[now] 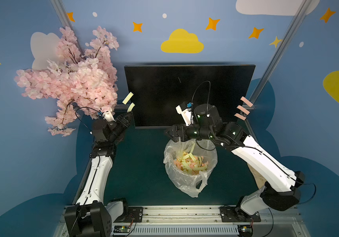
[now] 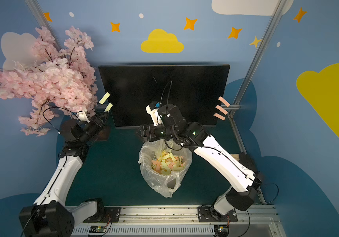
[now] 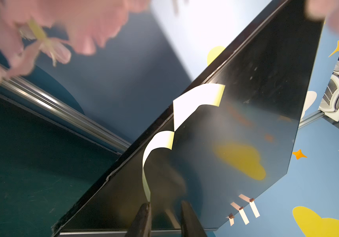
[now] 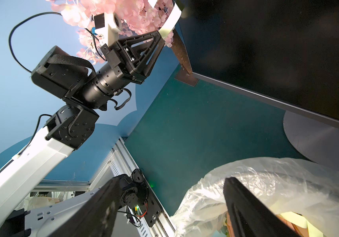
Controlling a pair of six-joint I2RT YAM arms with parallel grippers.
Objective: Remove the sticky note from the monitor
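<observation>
Two pale yellow sticky notes stick out from the left edge of the black monitor. The upper yellow note curls clear of my fingers. The lower yellow note hangs down to the tip of one finger of my left gripper; whether they touch, I cannot tell. Between those fingers a gap shows, with nothing clasped in it. On the monitor's right edge are three pink notes. My right gripper is open and empty, near the rim of the bag-lined bin.
Below the right gripper stands a bin in a clear plastic bag, holding many loose yellow and pink notes. Pink blossom branches crowd the left arm and partly fringe its wrist view. The green table is bare left of the bin.
</observation>
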